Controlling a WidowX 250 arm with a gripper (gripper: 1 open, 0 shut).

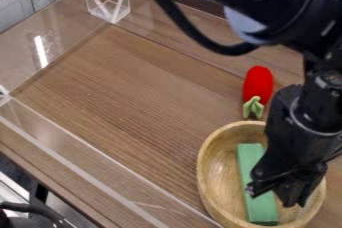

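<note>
My black gripper [297,177] hangs low over the right side of a tan wooden bowl [218,168] at the bottom right, its fingers close together and hiding much of the bowl. A green block [257,205] lies in the bowl, left of the fingertips. I see nothing held between the fingers. A red object with a green end [258,82], like a toy vegetable, lies just behind the bowl, beside the arm.
The wooden table [114,97] is clear across its middle and left. A clear plastic holder [107,0] stands at the back left. A black cable loops over the top, and another lies at the bottom left.
</note>
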